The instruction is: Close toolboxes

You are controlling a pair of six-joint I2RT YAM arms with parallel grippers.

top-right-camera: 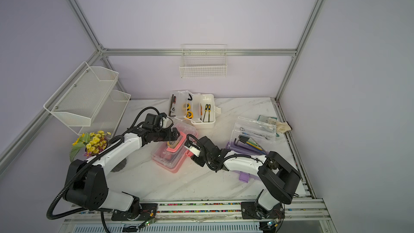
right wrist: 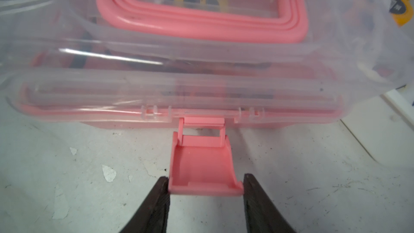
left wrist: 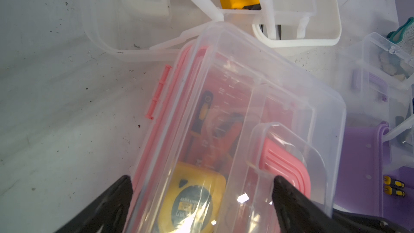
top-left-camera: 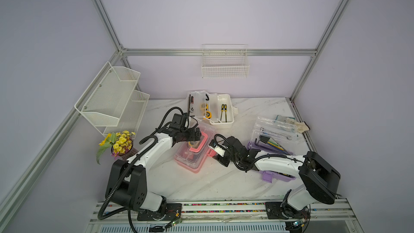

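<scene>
The pink toolbox (top-left-camera: 187, 159) lies at the table's middle, its clear lid down. Its pink latch (right wrist: 202, 166) hangs out from the right side, with my right gripper shut on it. My left gripper is open over the lid (left wrist: 263, 73), fingers on either side. Behind stands the white toolbox (top-left-camera: 226, 120), open, with screwdrivers and tape measures. At the right the purple toolbox (left wrist: 358, 168) is also open, partly behind my right arm in the top views.
A vase of yellow flowers (top-left-camera: 123, 142) stands at the left, below wire shelves (top-left-camera: 107, 95). Some bare table (top-left-camera: 207, 187) shows at the front.
</scene>
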